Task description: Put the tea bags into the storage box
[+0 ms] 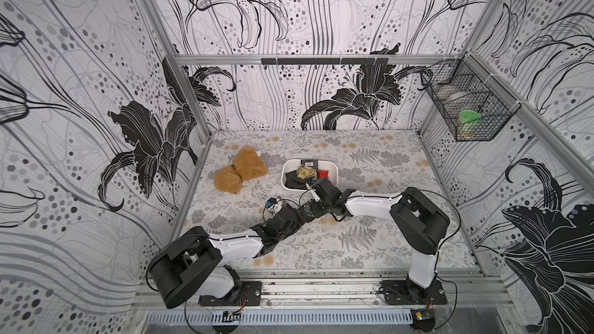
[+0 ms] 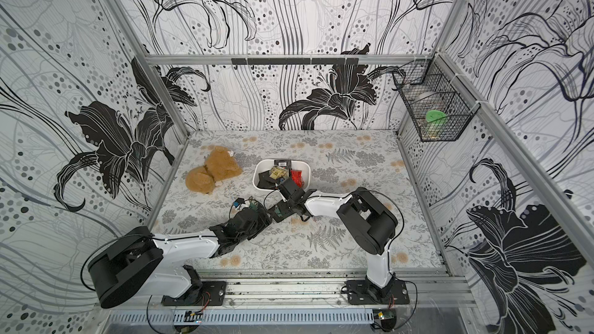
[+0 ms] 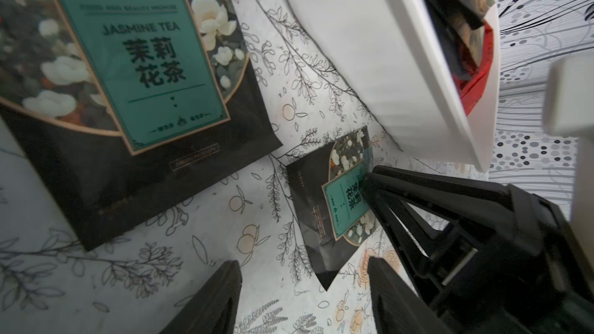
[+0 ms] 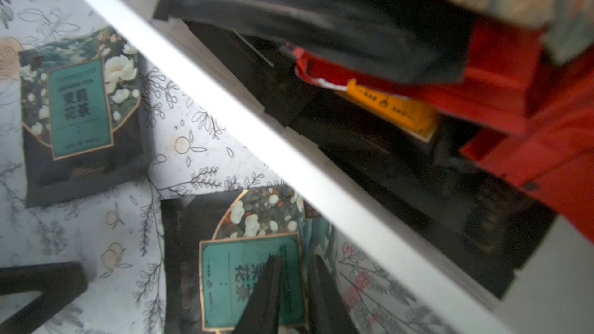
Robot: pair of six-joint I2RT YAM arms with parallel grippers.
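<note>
Two black-and-green jasmine tea bags lie flat on the table: one large in the left wrist view [image 3: 148,68], the other near the box wall [image 3: 337,198]. My right gripper is over the second bag [image 4: 250,297], its fingers parted by a narrow gap; whether they touch the bag is hard to tell. My left gripper is open, nothing between its fingers. From above, both grippers meet in front of the white storage box [image 1: 283,180], largely covering the bags. Inside the box are black, red and gold packets [image 1: 305,173].
A brown plush toy [image 1: 247,164] lies left of the box. On the right wall hangs a black wire basket [image 1: 476,108] with a green item. The two grippers stand very close together. Free table lies behind and right of the box.
</note>
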